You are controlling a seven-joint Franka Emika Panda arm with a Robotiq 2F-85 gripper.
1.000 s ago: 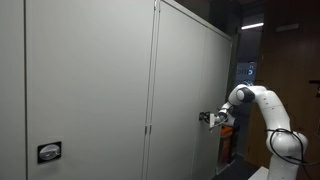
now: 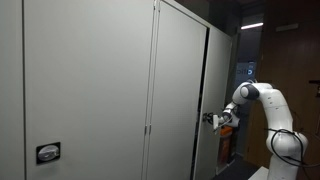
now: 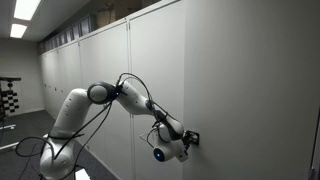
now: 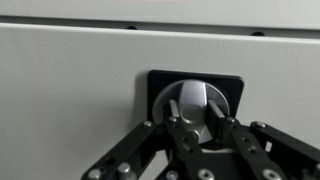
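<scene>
A round silver knob (image 4: 193, 92) on a square black plate (image 4: 235, 82) is set in the pale cabinet door (image 4: 75, 100). In the wrist view, my gripper is shut on the knob's raised grip, one finger on each side. From exterior view 1, the gripper (image 2: 211, 118) reaches the cabinet front from the right, beside a dark vertical gap (image 2: 200, 100) between two panels. In exterior view 2 the gripper (image 3: 186, 141) meets the black plate (image 3: 194, 138); the fingertips are too small to make out there.
A second knob (image 2: 48, 153) sits on the nearer cabinet panel. Wide flat cabinet fronts (image 3: 240, 60) flank the arm. An orange object (image 2: 226, 131) lies behind the gripper, and a wooden wall (image 2: 285, 60) stands at the right.
The dark vertical gap beside the gripper has appeared and widened in exterior view 1; a second ago those panels looked flush. My gripper has moved slightly at the knob.
</scene>
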